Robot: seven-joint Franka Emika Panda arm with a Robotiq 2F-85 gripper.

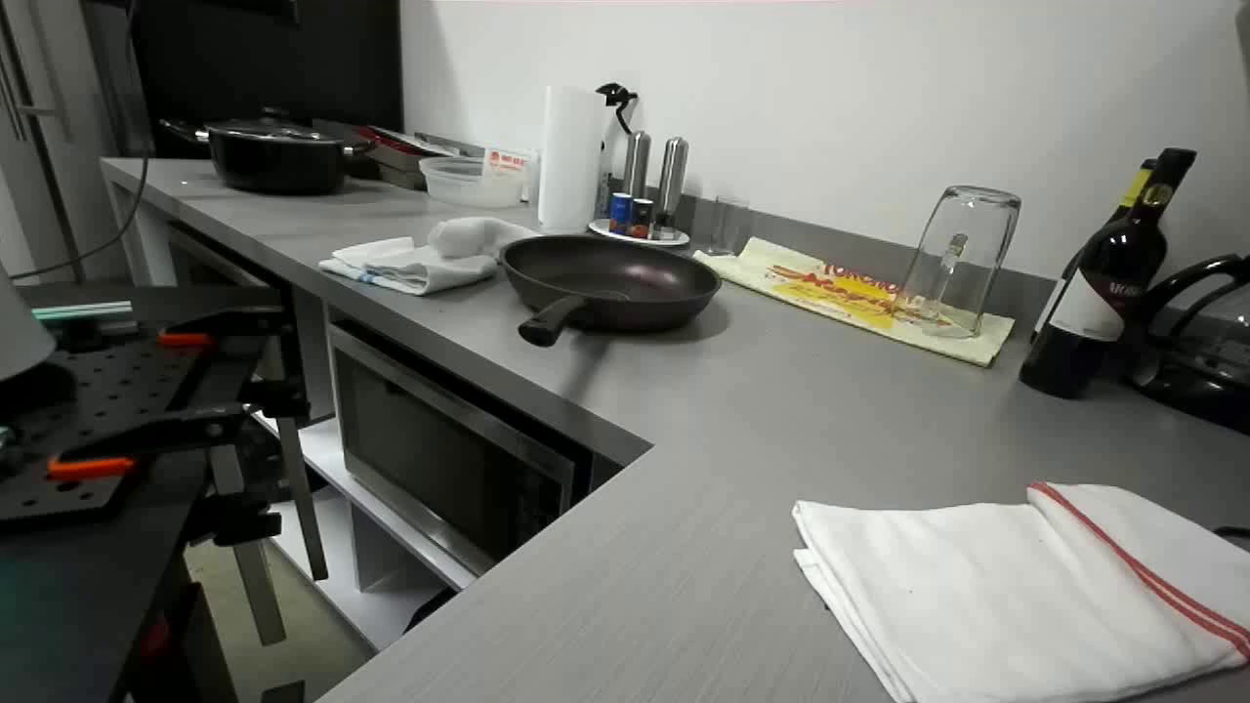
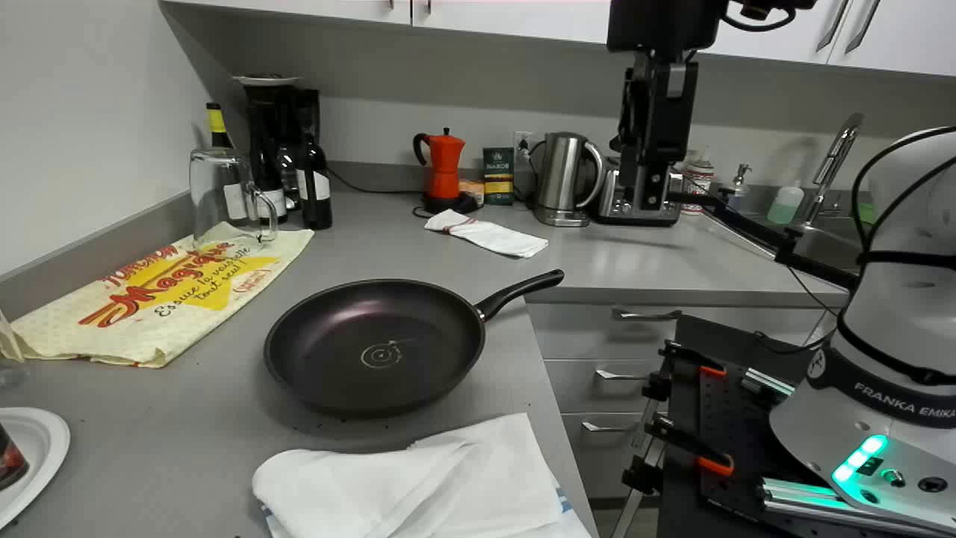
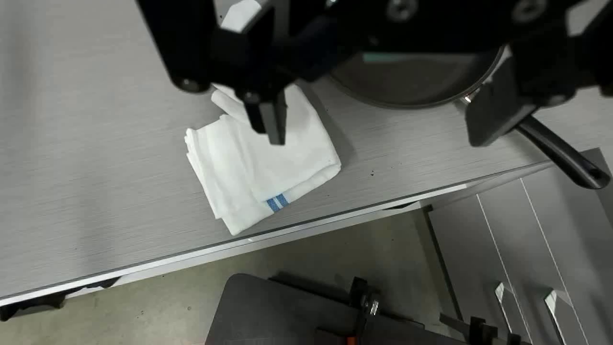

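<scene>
In the wrist view my gripper is open, its two black fingers [image 3: 493, 118] wide apart with nothing between them. It hangs high above the counter, pointing down, and is out of sight in exterior view 1. Below it lies a folded white towel with blue stripes [image 3: 299, 138], partly covered by one finger. Beside this towel sits a black frying pan [image 2: 376, 345], empty, its handle [image 2: 522, 291] reaching toward the counter edge. Another white towel, with red stripes [image 1: 996, 586], lies folded on the other counter arm.
A yellow cloth [image 2: 179, 291] carries an upturned glass mug [image 1: 963, 252]. Wine bottles [image 1: 1107, 281] stand in the corner, a red moka pot [image 2: 444, 166] and a steel kettle [image 2: 562, 175] along the wall. A lidded black pot [image 1: 275, 158] is at the far end. A white towel, the yellow cloth and a plate of small items lie around the pan.
</scene>
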